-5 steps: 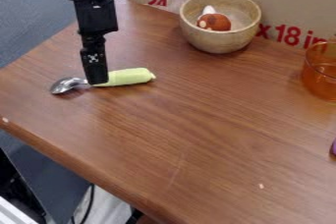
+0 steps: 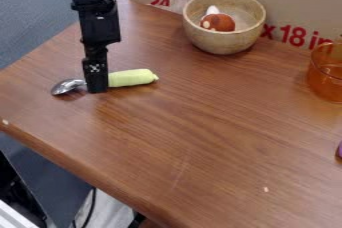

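Observation:
The black gripper (image 2: 96, 76) points down at the left of the wooden table, low over a spoon with a metal head (image 2: 70, 86) and a pale yellow-green handle (image 2: 134, 77). Its fingertips are at the spoon where metal meets handle, hiding that part. Whether they are shut on it I cannot tell. The spoon appears to lie on the table.
A wooden bowl (image 2: 209, 35) at the back holds a brown round item and something white. An orange transparent container (image 2: 326, 77) stands at the right edge, with a purple object below it. The table's middle and front (image 2: 201, 152) are clear, before a cardboard backdrop.
The gripper has moved slightly down onto the spoon, its fingertips now lower over the metal neck. The spoon and the other objects look unmoved.

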